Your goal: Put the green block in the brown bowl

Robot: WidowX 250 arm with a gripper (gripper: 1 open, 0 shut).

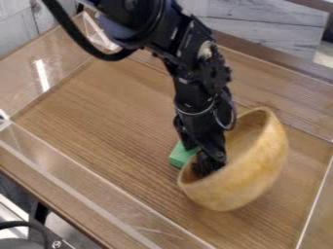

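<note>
The brown bowl (250,173) is tipped steeply on its side at the right of the table, its opening turned toward the arm. My gripper (198,167) reaches down at the bowl's left rim, with its fingertips largely hidden there. Just left of the fingers the green block (180,154) lies on the table, partly covered by the gripper. Whether the fingers are apart or closed on the block or the bowl's rim cannot be made out.
Bare wooden table (97,122) stretches out to the left. A transparent edge strip (78,199) runs along the front left, and a black cable (26,226) lies at the lower left corner.
</note>
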